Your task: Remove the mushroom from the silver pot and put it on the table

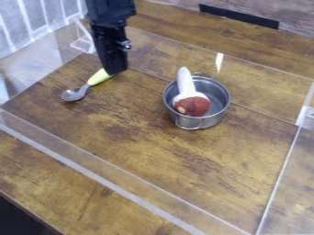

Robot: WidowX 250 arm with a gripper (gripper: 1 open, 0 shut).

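Note:
The silver pot (218,117) stands on the wooden table right of centre. Inside it lies a mushroom with a red cap (193,106) low in the bowl and a white stem (185,83) leaning up over the far rim. My black gripper (113,61) hangs at the upper left, well apart from the pot, over the handle of the spoon. Its fingers overlap from this angle, so the gap between them cannot be judged.
A spoon with a metal bowl (73,94) and yellow-green handle (98,77) lies at the left, its far end hidden behind the gripper. Clear low walls border the table (147,170). Its middle and front are bare.

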